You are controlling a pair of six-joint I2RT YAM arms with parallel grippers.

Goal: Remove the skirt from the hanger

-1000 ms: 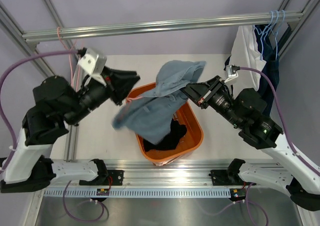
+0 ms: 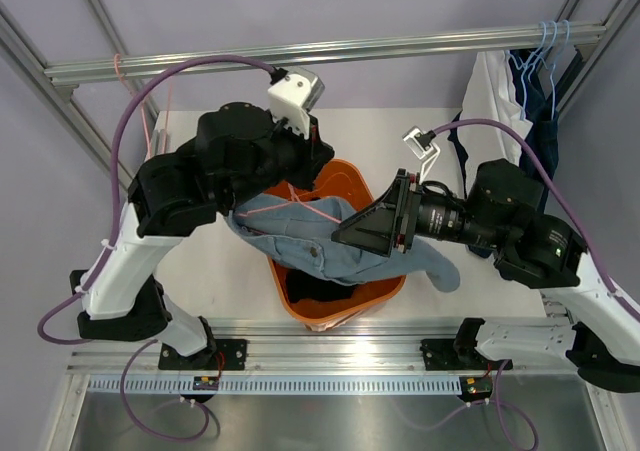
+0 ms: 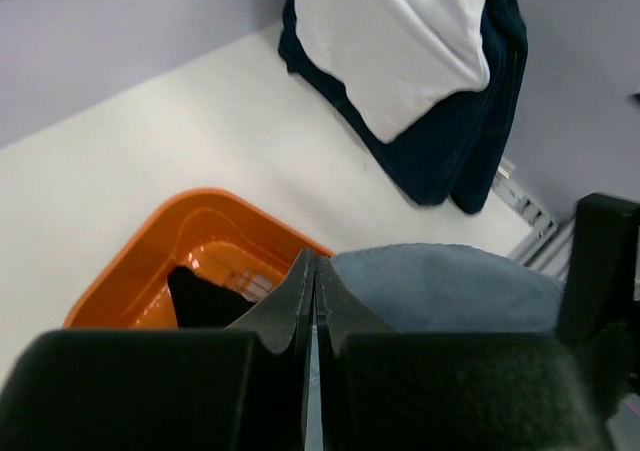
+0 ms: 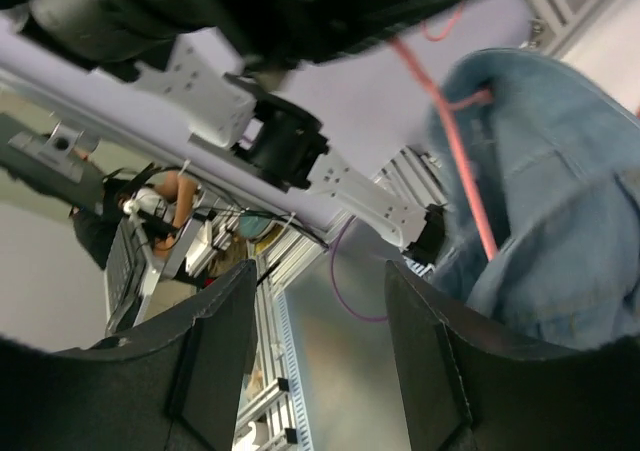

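The blue denim skirt (image 2: 300,241) hangs draped over the orange bin, with a pink hanger (image 2: 320,211) across it. My left gripper (image 2: 312,146) is shut above the bin's back edge; in the left wrist view nothing clear shows between its fingertips, and denim lies just beyond them. My right gripper (image 2: 370,226) is at the skirt's right part; in the right wrist view its fingers stand open, with denim and the pink hanger (image 4: 460,161) just beyond them.
The orange bin (image 2: 370,301) holds dark cloth. White and navy garments (image 2: 490,91) hang at the back right on blue hangers. An empty pink hanger hangs at the left of the rail (image 2: 300,51).
My left gripper has moved right toward the middle. My right gripper has moved toward the front and slightly left. The skirt now lies lower and stretches further right.
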